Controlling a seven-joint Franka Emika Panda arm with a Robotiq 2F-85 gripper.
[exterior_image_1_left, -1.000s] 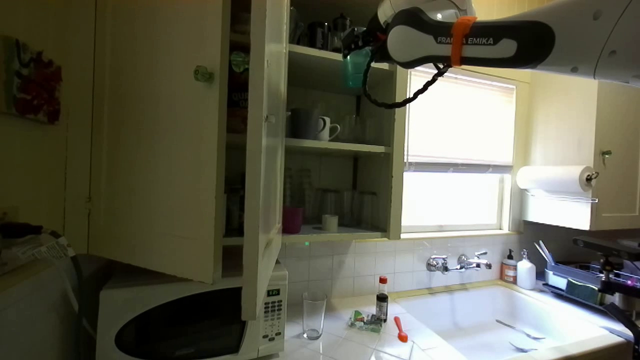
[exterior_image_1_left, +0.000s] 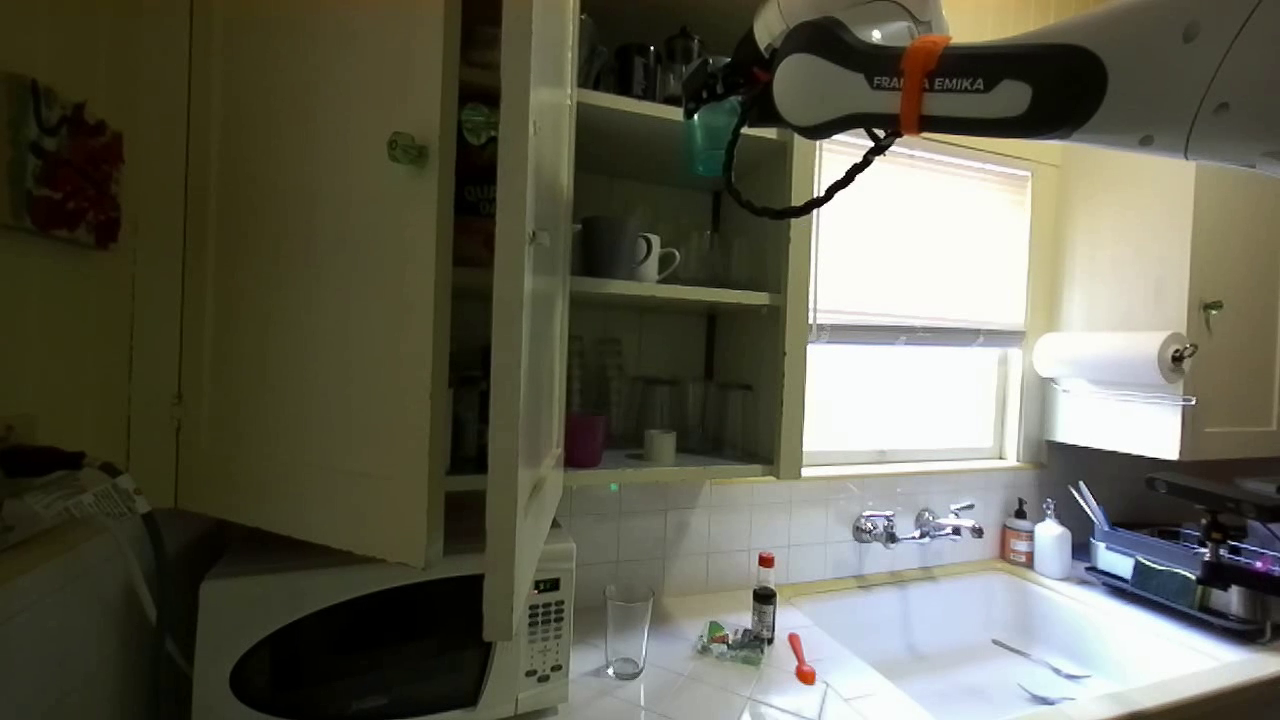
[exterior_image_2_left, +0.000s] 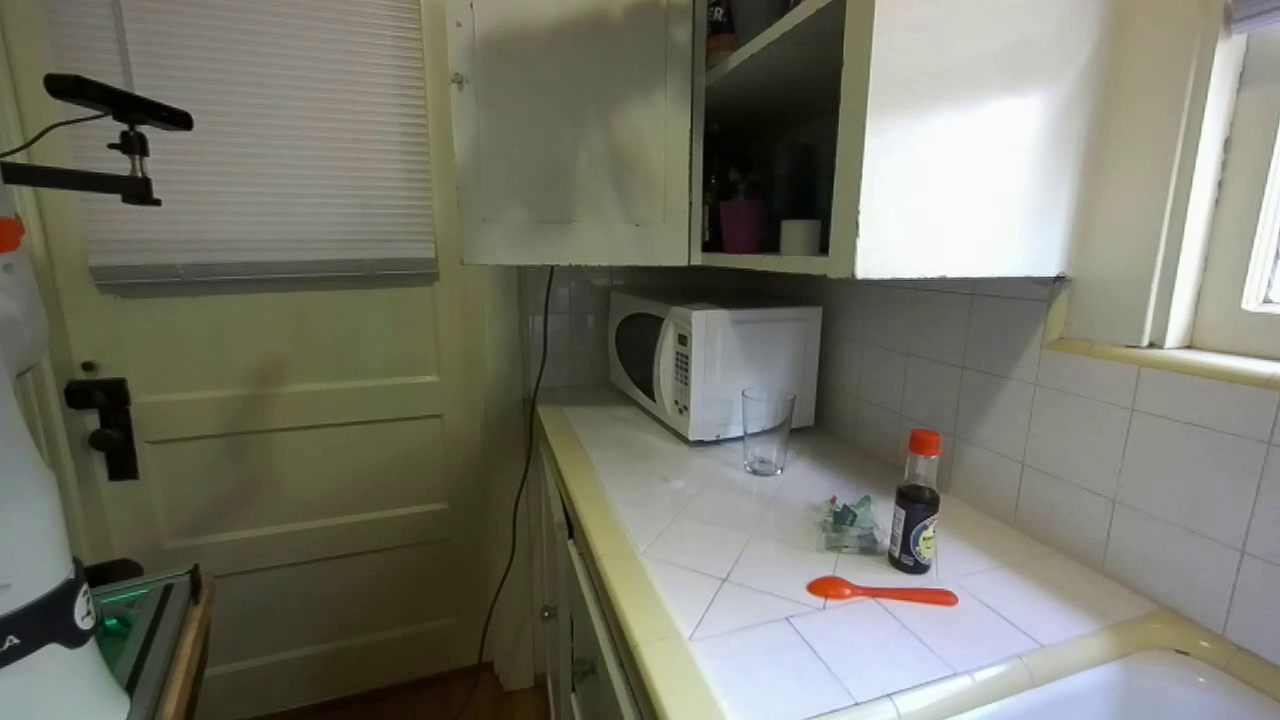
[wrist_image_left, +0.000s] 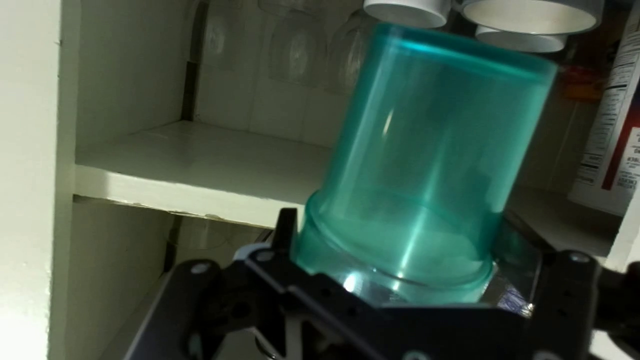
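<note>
A see-through teal cup (wrist_image_left: 438, 150) fills the middle of the wrist view, tilted a little, its ringed end nearest me. My gripper has its fingers wide apart, with that end of the cup between them. The left finger (wrist_image_left: 285, 231) stands close beside the cup; contact on the right side is hard to make out. From exterior view 1, the gripper (exterior_image_1_left: 715, 86) is high in front of the open cupboard, and the teal cup (exterior_image_1_left: 714, 139) extends below it, under the top shelf's level. Exterior view 2 shows neither.
Mugs (exterior_image_1_left: 655, 258) and glasses stand on the middle shelf (exterior_image_1_left: 672, 292); a pink cup (exterior_image_1_left: 584, 439) and white cup (exterior_image_1_left: 660, 445) sit lower. The cupboard door (exterior_image_1_left: 528, 300) stands open. On the counter are a clear glass (exterior_image_2_left: 768, 434), sauce bottle (exterior_image_2_left: 915, 510) and orange spoon (exterior_image_2_left: 882, 592).
</note>
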